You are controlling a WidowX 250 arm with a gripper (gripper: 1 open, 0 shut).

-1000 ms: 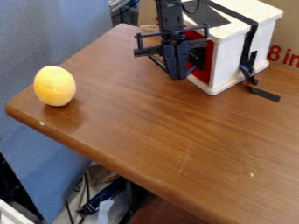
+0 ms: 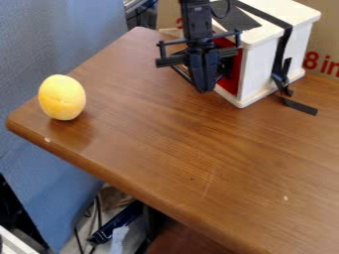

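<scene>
A yellow, egg-shaped object (image 2: 62,96) stands on the wooden table (image 2: 199,179) near its left edge. My black gripper (image 2: 199,69) hangs at the back of the table, well to the right of and behind the yellow object, in front of a white box with a red panel (image 2: 257,74). Its fingers are shut, with nothing between them.
Black straps cross the white box, and one trails onto the table (image 2: 172,159). A cardboard box (image 2: 318,50) is behind. The middle and front of the tabletop are clear. Beyond the left edge is a blue fabric surface (image 2: 40,30).
</scene>
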